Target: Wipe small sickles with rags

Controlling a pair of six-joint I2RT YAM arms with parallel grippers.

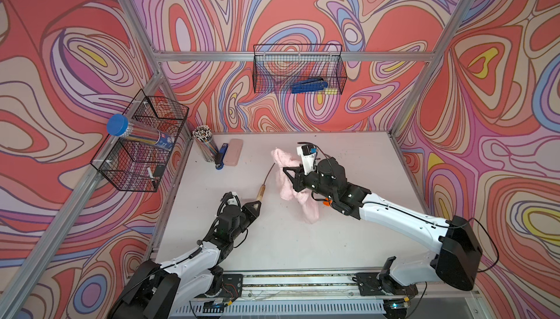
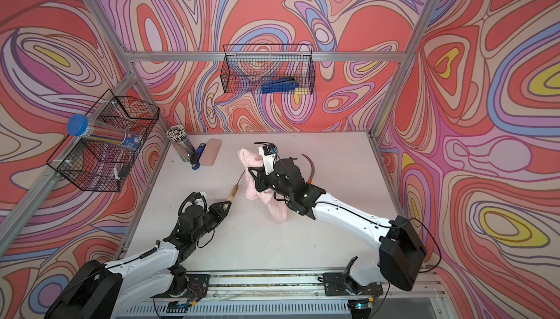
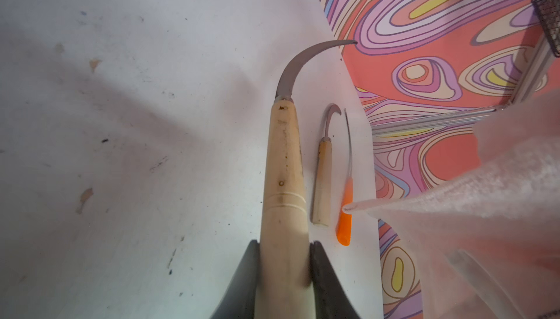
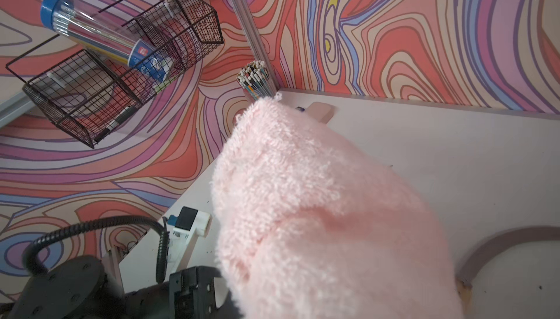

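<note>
My left gripper is shut on the wooden handle of a small sickle (image 3: 282,150); its curved grey blade points away, bare of cloth. In the top left view this sickle (image 1: 260,192) slants up from the gripper. The pink rag (image 1: 309,207) hangs from my right gripper (image 1: 290,173), to the right of the blade and apart from it. The rag (image 4: 326,220) fills the middle of the right wrist view and hides that gripper's fingers. On the table lie a second wooden-handled sickle (image 3: 322,182) and an orange-handled one (image 3: 344,225).
A holder of pencils (image 1: 204,143), a blue tool (image 1: 221,155) and a pinkish block (image 1: 233,152) stand at the back left. Wire baskets hang on the left (image 1: 131,166) and at the back (image 1: 299,74). The table's front (image 1: 326,243) is clear.
</note>
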